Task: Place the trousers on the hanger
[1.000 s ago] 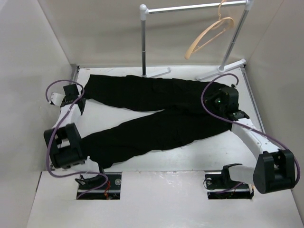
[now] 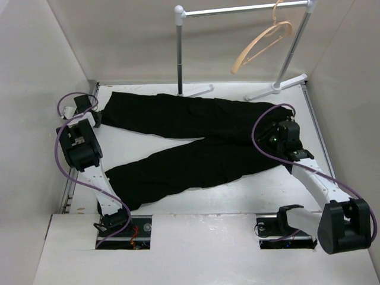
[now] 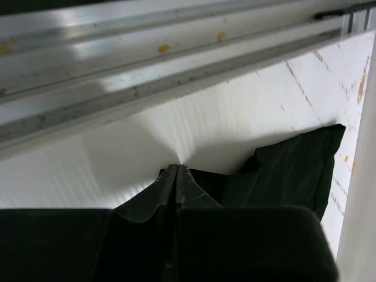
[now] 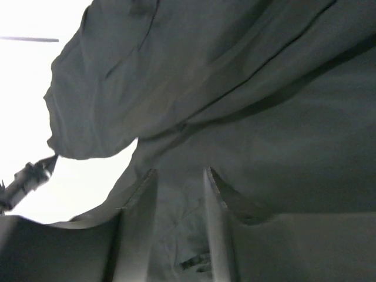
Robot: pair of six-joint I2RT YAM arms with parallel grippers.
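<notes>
Black trousers lie spread on the white floor, legs reaching left. My left gripper is shut at the end of the upper leg, by the left edge; dark cloth is beneath its fingertips, and I cannot tell if any is between them. My right gripper is part open, hovering over the waist end of the trousers at the right. The wooden hanger hangs on the rail at the back right.
A metal rack stands along the back, its feet behind the trousers. Metal channels and walls border the floor on both sides. Bare floor shows between the legs and along the front.
The left arm has shifted forward along the left edge, toward the back, from one second ago. The right arm has moved toward the front right over the trousers.
</notes>
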